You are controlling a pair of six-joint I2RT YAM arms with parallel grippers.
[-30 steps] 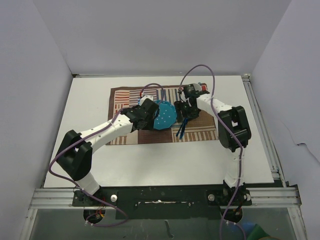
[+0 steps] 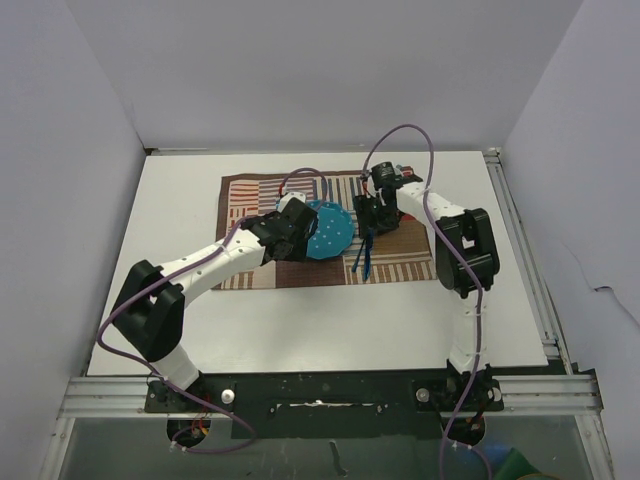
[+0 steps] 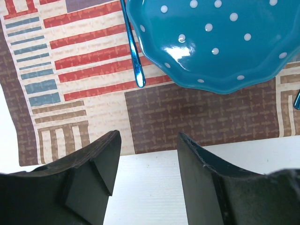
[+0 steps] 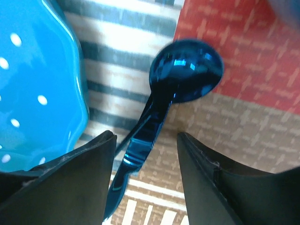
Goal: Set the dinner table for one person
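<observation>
A teal plate with white dots (image 2: 331,236) lies near the middle of the patterned placemat. In the left wrist view, a slim blue utensil (image 3: 136,65) rests along the plate's left edge, its far end out of frame. Over the mat's front edge, my left gripper is open and empty. On the plate's other side lies a shiny blue spoon (image 4: 187,70), its handle running down to the left. My right gripper stands open above that handle, gripping nothing. Partly hidden by the spoon is another thin blue utensil (image 4: 132,134).
A blurred blue object (image 4: 288,10) sits at the upper right corner of the right wrist view; what it is cannot be made out. The placemat (image 2: 300,275) has bare stretches in front of the plate. White table (image 2: 320,330) in front is clear.
The right gripper has moved slightly back from the blue handles. Those two handles, closer together a second ago, are now spread further apart at their near ends. My left arm stays still.
</observation>
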